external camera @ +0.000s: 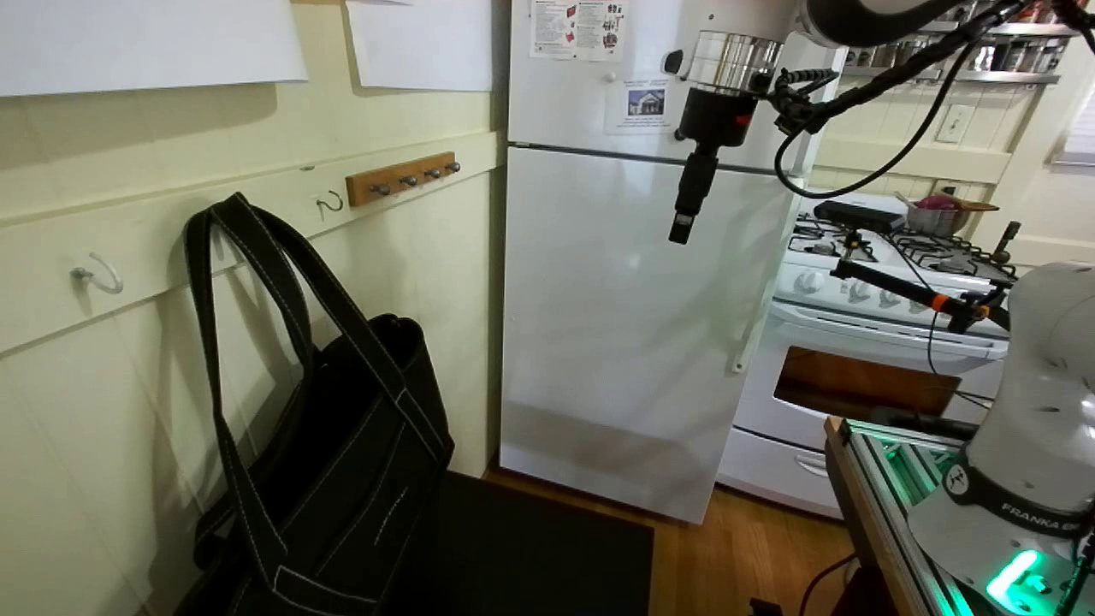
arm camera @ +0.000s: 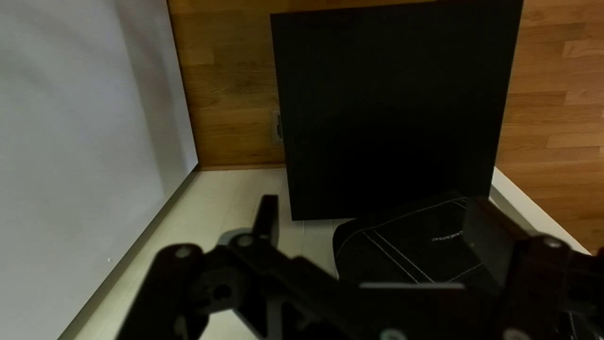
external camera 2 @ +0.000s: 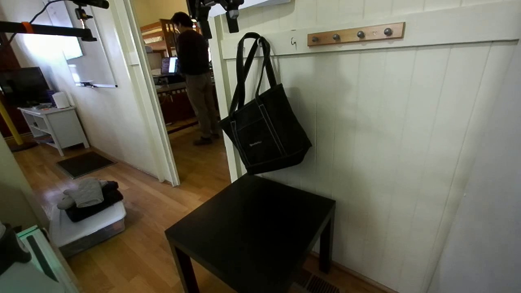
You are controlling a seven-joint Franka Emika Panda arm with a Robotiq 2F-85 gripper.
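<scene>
A black tote bag [external camera 2: 271,129] with pale stitching hangs by its straps on the wall, tilted, over a black table. In exterior view 1 the bag [external camera: 359,482] fills the lower left, its straps looped up at the hook board. My gripper [external camera: 682,228] points down in front of the fridge, well apart from the bag. From the wrist, the gripper is open, its fingers [arm camera: 267,218] set wide with nothing gripped. Part of the bag [arm camera: 390,249] shows far below, beyond the fingers, partly covered by the gripper body.
Below the bag stands the black table [external camera 2: 234,219], its top bare. The wall carries a wooden peg rack [external camera: 402,178], a small dark hook [external camera: 330,202] and an empty white hook [external camera: 101,274]. A white fridge [external camera: 626,339] stands behind my gripper. A person [external camera 2: 193,73] stands in the far room.
</scene>
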